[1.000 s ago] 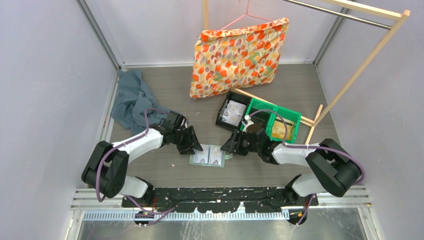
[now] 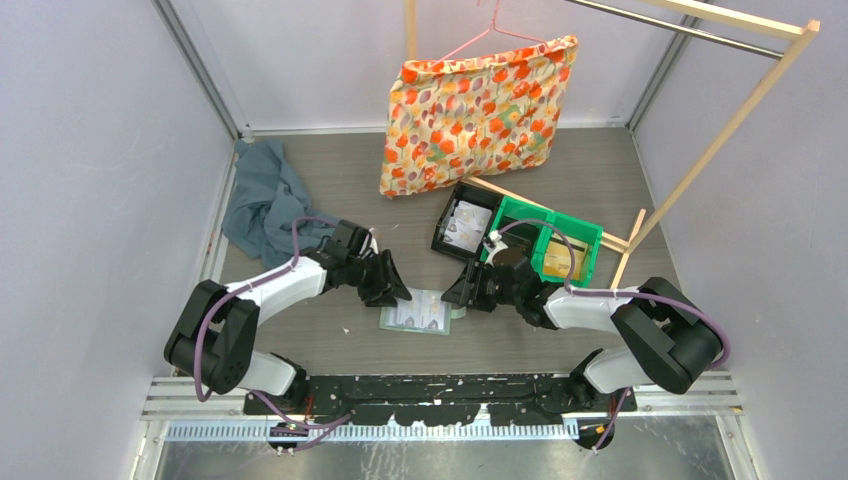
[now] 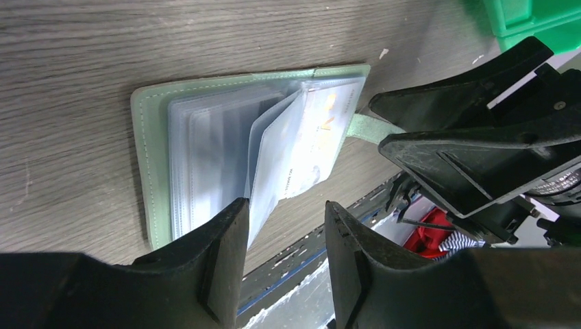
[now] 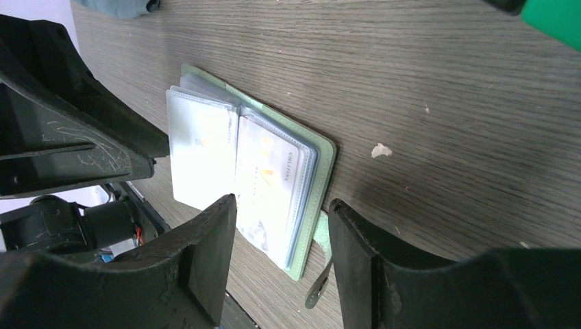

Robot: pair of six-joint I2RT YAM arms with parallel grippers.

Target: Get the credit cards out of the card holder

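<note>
The pale green card holder (image 2: 415, 325) lies open on the table between the grippers. In the left wrist view its clear sleeves (image 3: 199, 157) show, one raised, with a printed card (image 3: 325, 130) at right; in the right wrist view two stacks of sleeves face up (image 4: 267, 185). My left gripper (image 2: 393, 290) is at the holder's left, open, with the raised sleeve just beyond its fingertips (image 3: 233, 219). My right gripper (image 2: 460, 292) is at the holder's right end, open, its fingertips (image 4: 216, 212) above the holder's edge.
A black box (image 2: 436, 240) with cards and green trays (image 2: 575, 222) sit behind the right gripper. A blue-grey cloth (image 2: 260, 200) lies at back left, and a patterned fabric (image 2: 475, 110) hangs at the back. Bare table surrounds the holder.
My left gripper has moved very slightly right over the holder. The right arm looks unchanged.
</note>
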